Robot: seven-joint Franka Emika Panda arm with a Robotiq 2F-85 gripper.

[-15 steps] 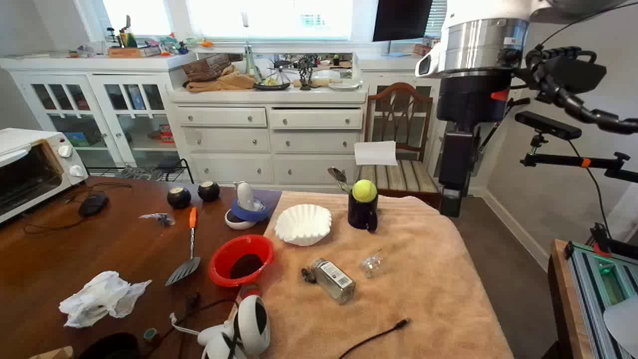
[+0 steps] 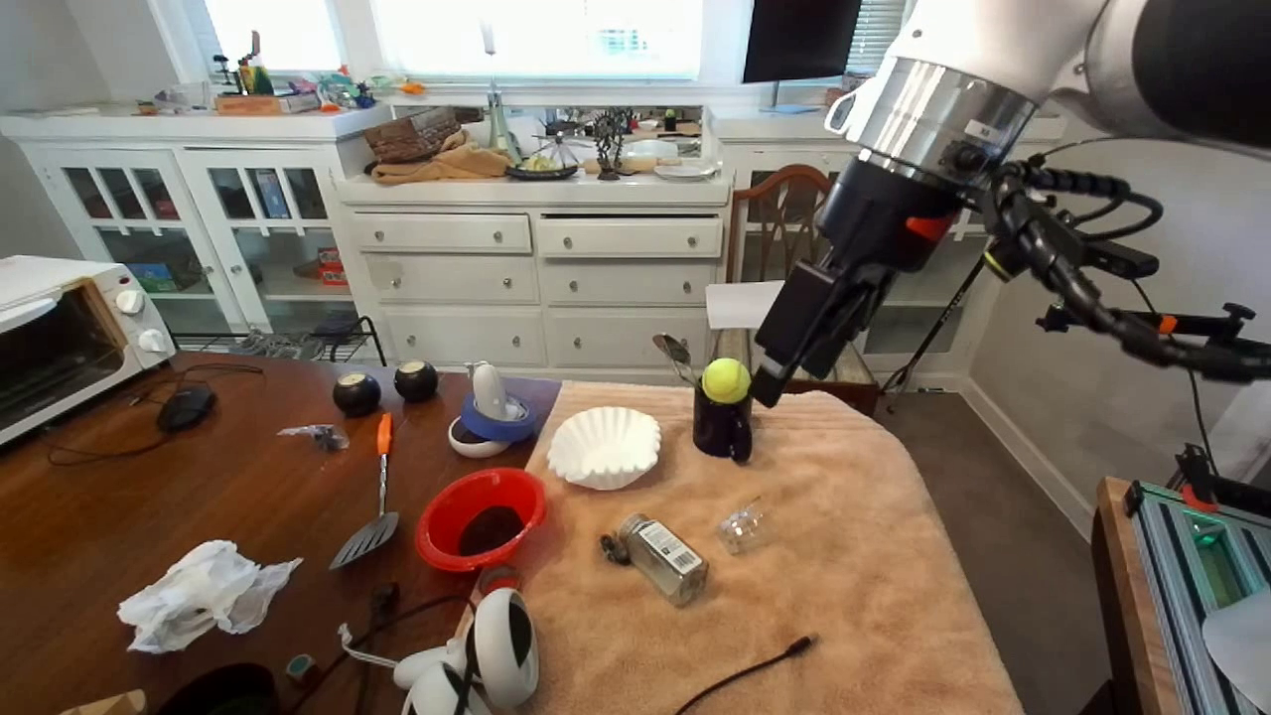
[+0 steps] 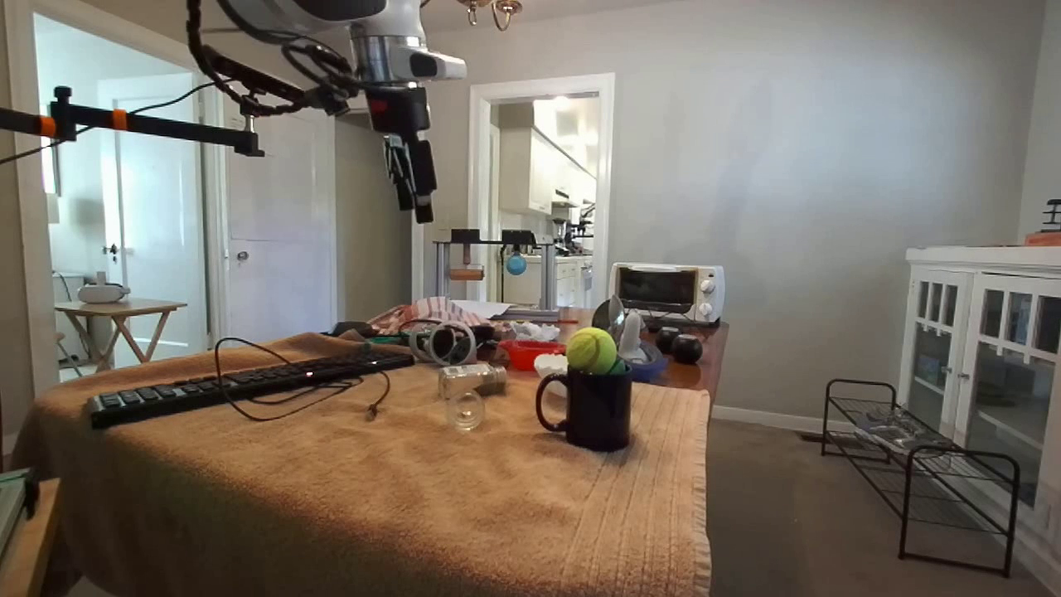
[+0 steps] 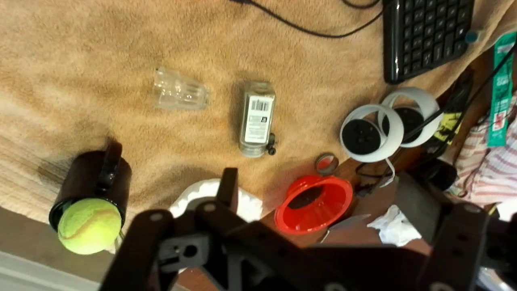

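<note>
My gripper point(image 2: 780, 371) hangs open above the towel-covered table, nothing between its fingers; exterior view 2 shows it point(image 3: 414, 214) well above everything on the table. A black mug point(image 3: 599, 413) stands upright on the towel with a yellow-green tennis ball point(image 3: 592, 350) resting in its mouth. Seen from the wrist, the mug point(image 4: 92, 177) and ball point(image 4: 90, 226) are at the lower left. A clear glass jar with a white label point(image 4: 257, 119) lies on its side. Beside it is a small clear plastic cup point(image 4: 180, 90), also on its side. A white fluted bowl point(image 2: 604, 447) sits left of the mug.
A red bowl point(image 2: 482, 519), an orange-handled spatula point(image 2: 382, 489), crumpled white plastic point(image 2: 205, 596) and white VR controllers point(image 2: 502, 647) lie to the left. A black keyboard point(image 3: 249, 383) and loose cable occupy another part of the towel point(image 3: 398, 497), whose near area is clear.
My gripper has moved left in exterior view 1, from over the floor side towards the mug, and now tilts. The objects on the table have not moved.
</note>
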